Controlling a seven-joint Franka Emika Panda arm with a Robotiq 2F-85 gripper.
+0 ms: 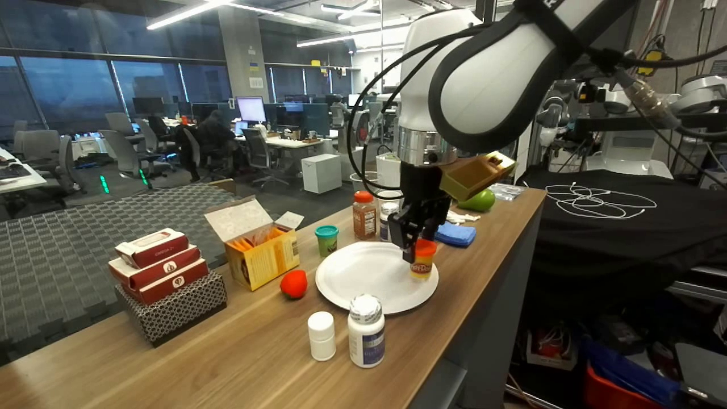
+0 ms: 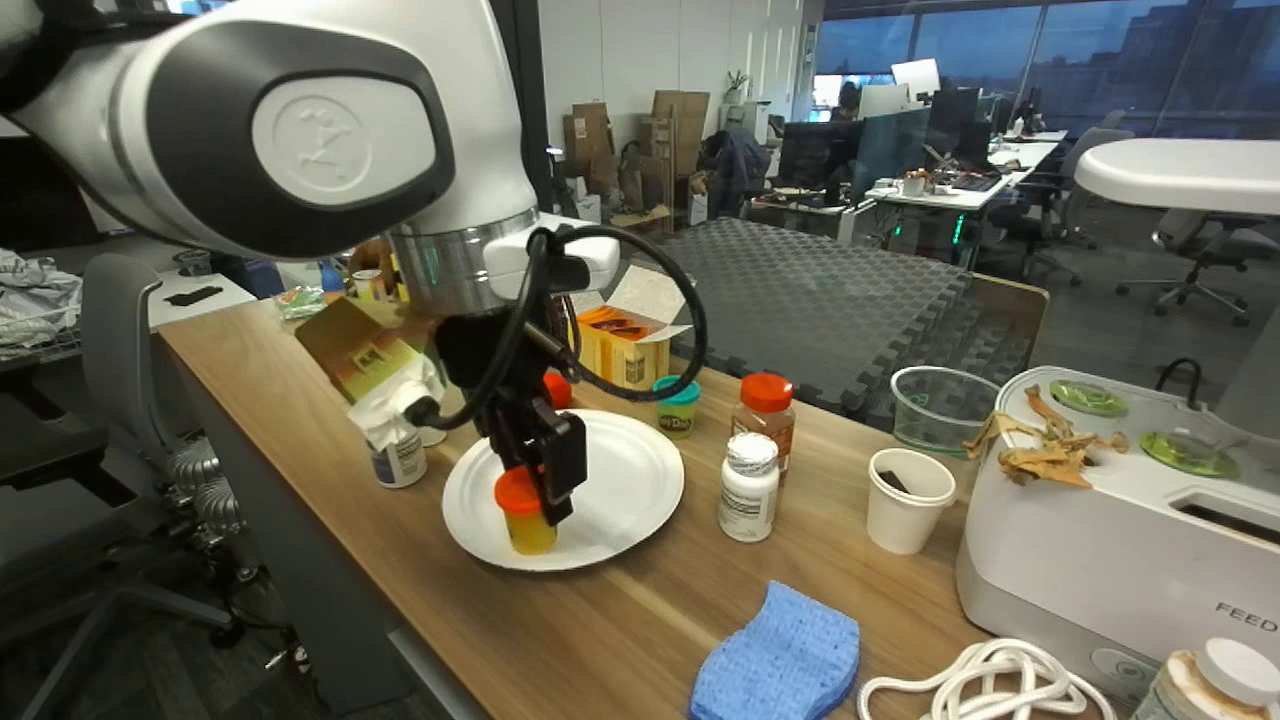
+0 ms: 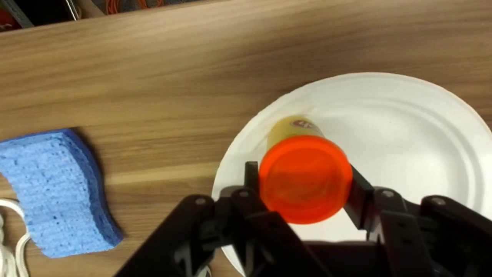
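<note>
A yellow Play-Doh tub (image 1: 422,264) with an orange-red lid is at the near right part of the white plate (image 1: 354,286). My gripper is shut on this tub, a black finger on either side of its lid in the wrist view. In the second exterior view the tub (image 2: 525,516) stands upright over the plate (image 2: 636,456), close to its rim. Whether its base touches the plate or hovers just above, I cannot tell.
Near the plate are white bottles (image 1: 366,334), a red ball-like object (image 1: 293,284), a teal-lidded tub (image 1: 327,240), a red-lidded jar (image 2: 765,414) and a blue sponge (image 2: 780,654). An open yellow box (image 1: 262,255) stands further left. Bare wood lies between plate and sponge.
</note>
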